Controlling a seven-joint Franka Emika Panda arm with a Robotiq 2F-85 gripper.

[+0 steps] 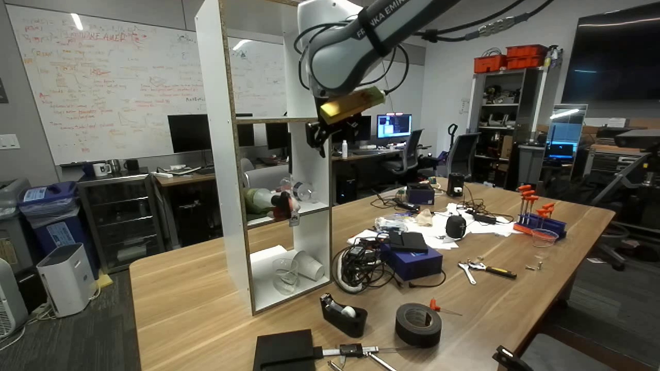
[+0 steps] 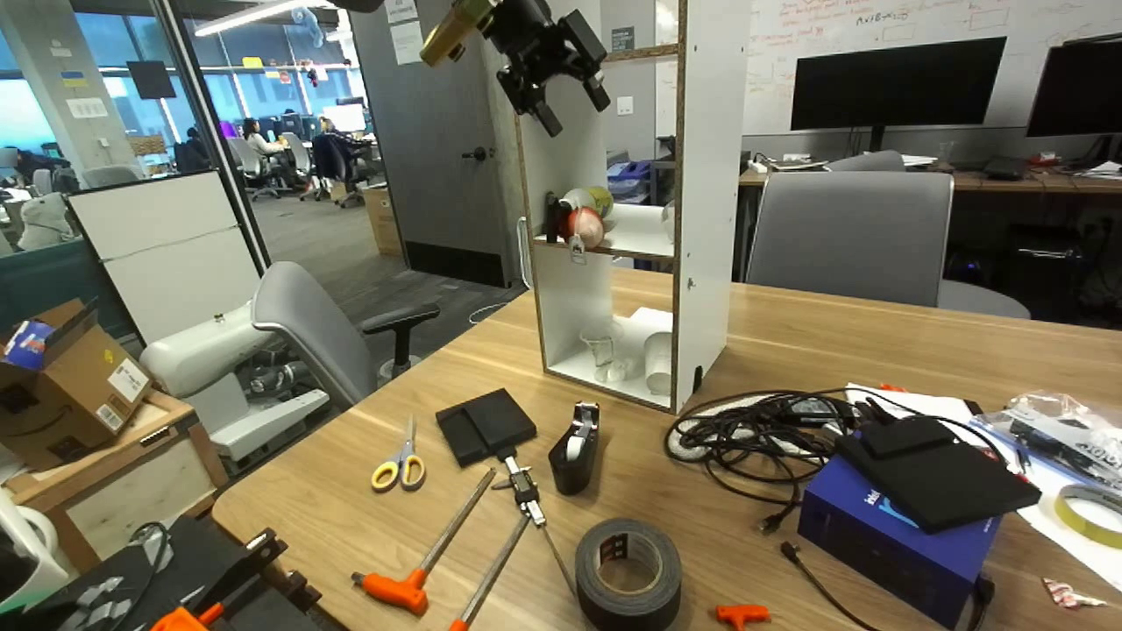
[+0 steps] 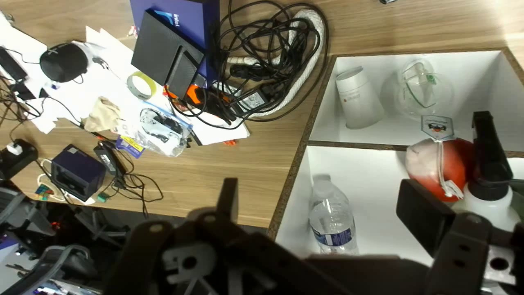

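A white shelf unit (image 1: 238, 185) stands upright on the table. On its middle shelf lie a red and white ball (image 3: 434, 164) with a string tag, a bottle with a black cap (image 3: 488, 194), and a clear water bottle (image 3: 333, 216). The bottom compartment holds a white cup (image 3: 358, 98) and a clear cup (image 3: 425, 91), both lying on their sides. My gripper (image 2: 573, 110) is open and empty, in front of the shelf and above the ball's level. In the wrist view its fingers are wide apart, one finger (image 3: 425, 214) overlapping the ball's edge in the picture.
Tangled black cables (image 1: 365, 266) and a blue box (image 1: 411, 263) lie right beside the shelf. In front are a tape dispenser (image 2: 575, 447), a black tape roll (image 2: 628, 573), calipers (image 2: 521, 489) and scissors (image 2: 400, 468). Free table lies behind the shelf.
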